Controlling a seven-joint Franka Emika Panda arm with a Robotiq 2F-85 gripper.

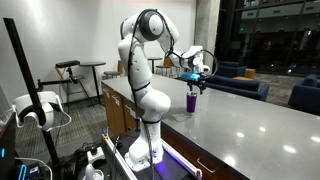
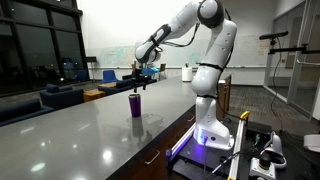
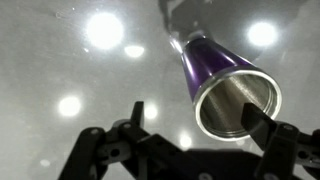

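A purple cup with a silver rim and an empty metal inside fills the upper right of the wrist view. It stands upright on the grey table in both exterior views, where it shows as a small purple shape near the table's edge by the robot. My gripper is open, its two black fingers spread wide. The right finger overlaps the cup's rim in the wrist view, while the left one is well clear of it. From outside, the gripper hangs just above the cup; contact cannot be made out.
The long grey table is bare around the cup. A robot base stands beside the table's edge. Blue sofas and chairs lie beyond the table.
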